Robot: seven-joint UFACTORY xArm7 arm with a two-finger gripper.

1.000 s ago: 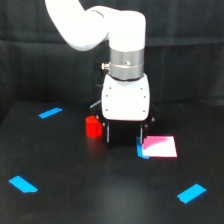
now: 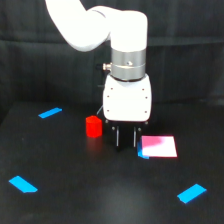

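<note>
My gripper (image 2: 126,146) points straight down near the middle of the camera view. Its dark fingers stand a small gap apart, and against the black background I cannot tell whether anything dark is between them. To their left a red cube (image 2: 94,127) sits on the black table, clear of the fingers. On the right lies a flat pink square (image 2: 160,146), with a bit of blue (image 2: 142,150) showing at its left edge, close to the right finger.
Blue strips mark the black table: one at the back left (image 2: 50,113), one at the front left (image 2: 22,184) and one at the front right (image 2: 192,193). The table's front middle looks clear, though it is very dark.
The fingers have drawn closer together than a second ago. The hand sits very slightly farther right. Cube, pink square and blue strips look unmoved.
</note>
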